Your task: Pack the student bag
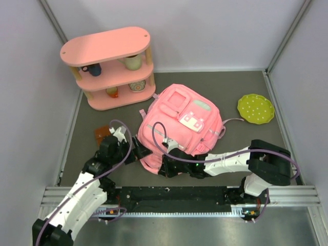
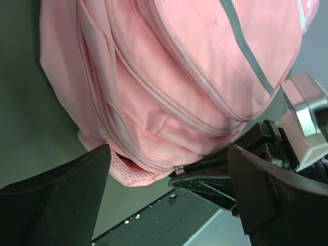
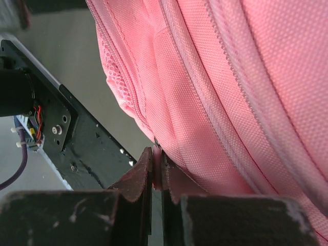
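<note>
The pink student bag (image 1: 187,120) lies on the grey floor, tilted clockwise, its lower end toward the front. At the lower left of the bag, my left gripper (image 1: 141,152) is open. In the left wrist view, the bag's zipped edge (image 2: 138,177) shows between its wide-spread fingers (image 2: 56,197), with no contact visible. My right gripper is shut at the bag's lower corner, a thin pink strip of fabric pinched between its fingers. The bag's opening appears only as a narrow dark gap in the left wrist view.
A pink shelf (image 1: 105,43) at the back left holds a dark blue mug (image 1: 93,69), a pale jug (image 1: 134,62) and smaller items. A brown flat item (image 1: 102,134) lies beside the left arm. A green dotted plate (image 1: 255,108) sits at right; floor around it is clear.
</note>
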